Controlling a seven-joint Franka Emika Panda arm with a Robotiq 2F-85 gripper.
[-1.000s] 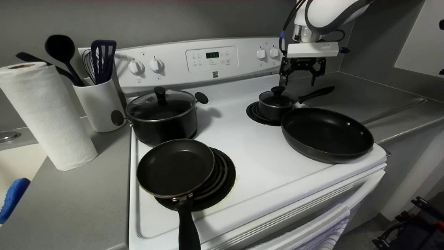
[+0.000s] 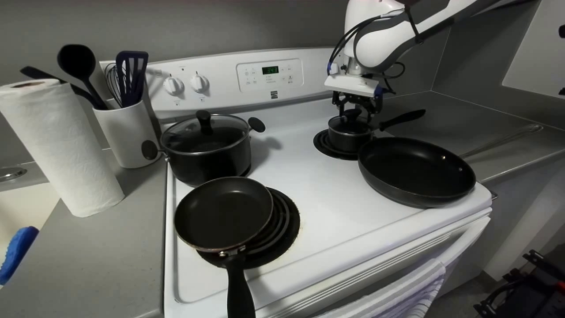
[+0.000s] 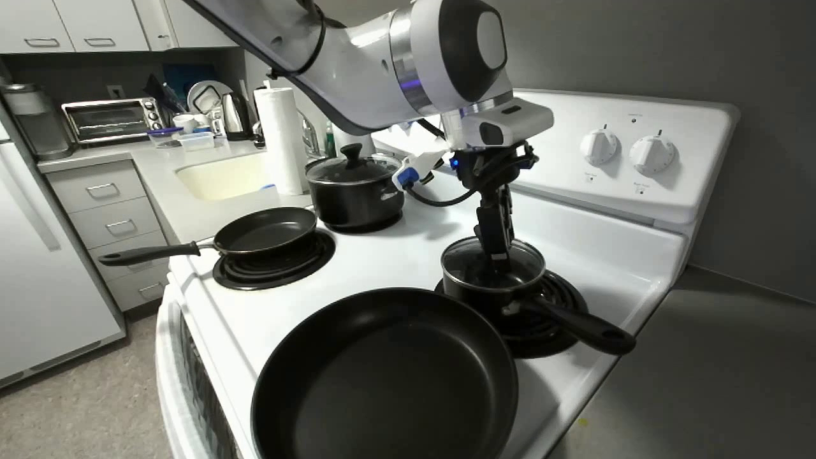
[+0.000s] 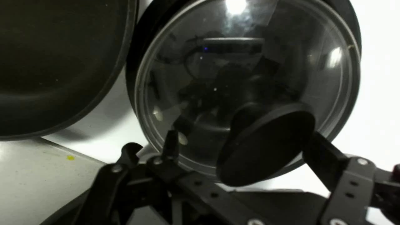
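Observation:
A small black saucepan (image 2: 347, 141) with a glass lid (image 3: 466, 264) sits on the back right burner. Its lid carries a black knob (image 4: 266, 146). Low over that lid, my gripper (image 2: 355, 112) points down with its fingers open. In the wrist view the knob lies between the fingers, nearer the right one, and a gap shows on the left side. Whether a finger touches the knob or lid I cannot tell. The saucepan's handle (image 3: 585, 325) points toward the right counter.
Close in front of the saucepan lies a large frying pan (image 2: 418, 169). A lidded pot (image 2: 212, 159) and a smaller frying pan (image 2: 225, 214) occupy the stove's left side. The control panel (image 2: 270, 77) rises behind. Bare white stovetop (image 2: 312, 198) lies in the middle.
My gripper has come down and left, from above and right of the saucepan to around its lid knob. The pots and pans have stayed put.

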